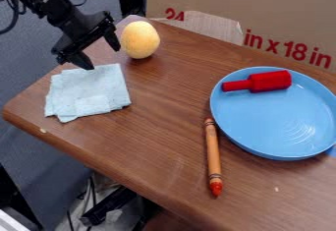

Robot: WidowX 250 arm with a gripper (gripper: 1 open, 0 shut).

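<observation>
My black gripper [96, 45] hangs at the upper left, its fingers spread open above the back edge of a pale blue folded cloth [86, 95]. A yellow round object [140, 40] sits just to the right of the gripper at the back of the table. I cannot see anything held between the fingers.
A blue plate [276, 122] on the right holds a red cylinder [266, 81]. An orange crayon [213, 158] lies left of the plate. A cardboard box [256, 14] stands at the back. The middle of the wooden table [144, 146] is clear.
</observation>
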